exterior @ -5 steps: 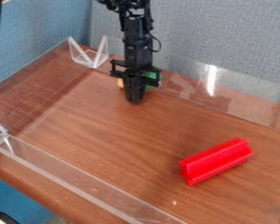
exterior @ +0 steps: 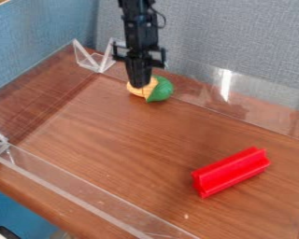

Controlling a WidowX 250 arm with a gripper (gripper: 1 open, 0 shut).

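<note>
My black gripper point(exterior: 143, 77) hangs at the upper middle, at the back of the wooden tabletop point(exterior: 115, 149). Its lower tip is at a rounded yellow and green object point(exterior: 163, 90), over the yellow part. I cannot tell whether the fingers touch or hold it. A red block point(exterior: 230, 172), long and lying flat, is at the front right of the table.
A clear plastic rim point(exterior: 78, 194) runs along the table's edges. A clear plastic bracket point(exterior: 93, 58) stands at the back left, and a grey wall point(exterior: 239, 42) is behind. The middle and left of the table are clear.
My gripper has risen and moved slightly back, uncovering more of the yellow and green object. The red block has not moved.
</note>
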